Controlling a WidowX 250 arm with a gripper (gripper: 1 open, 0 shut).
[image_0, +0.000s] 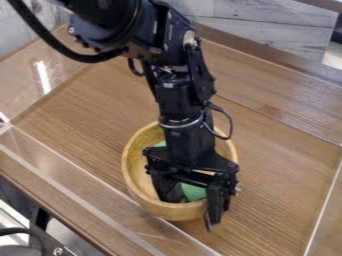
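A light tan round bowl (139, 160) sits on the wooden table at the lower middle of the camera view. My black gripper (193, 200) reaches down from above into the bowl and covers much of it. Its fingers are open and reach over the front and right of the bowl. A green object (189, 191) lies inside the bowl, largely hidden behind the fingers.
The wooden table (76, 117) is clear behind and to both sides of the bowl. A pale wall (267, 30) runs along the back. The table's front left edge is close to the bowl, with dark cables below it.
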